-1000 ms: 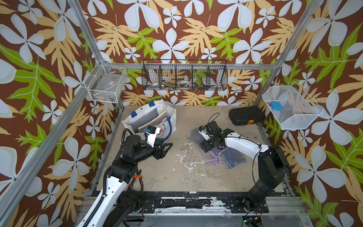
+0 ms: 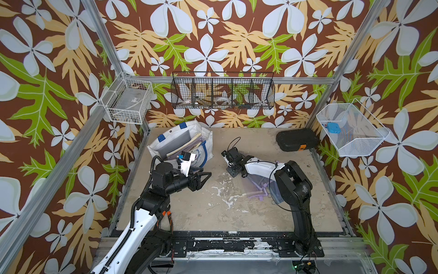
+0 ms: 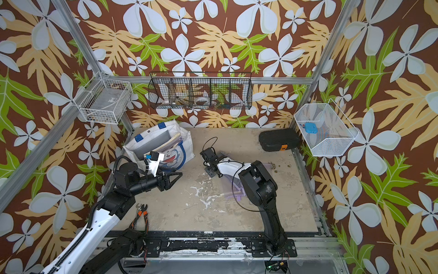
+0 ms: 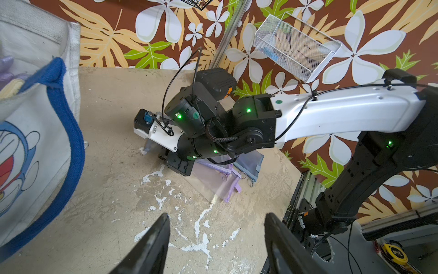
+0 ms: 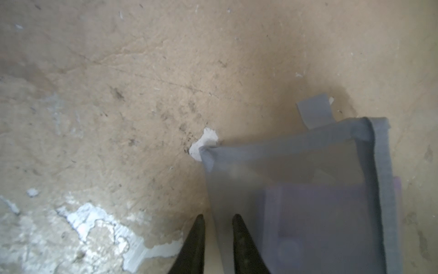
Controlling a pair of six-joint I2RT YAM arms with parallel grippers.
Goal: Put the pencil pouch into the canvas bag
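On the table under my right arm lie overlapping see-through pouches: a purple-edged pouch and a grey-blue pouch. Close up in the right wrist view, a grey-edged mesh corner lies over the purple pouch. My right gripper hovers near its left edge, fingers part open; whether they touch the mesh cannot be told. The white canvas bag with blue trim stands upright at the back left, holding several flat items. My left gripper is open and empty, in front of the bag.
A black case sits at the back right. Pliers lie at the front left, close to my left arm. Wire baskets hang on the back and sides. Bare table with peeling white patches lies between the arms.
My right arm has swung left across the pouches, bringing its gripper toward the bag and covering more of them. The left gripper has shifted slightly right.
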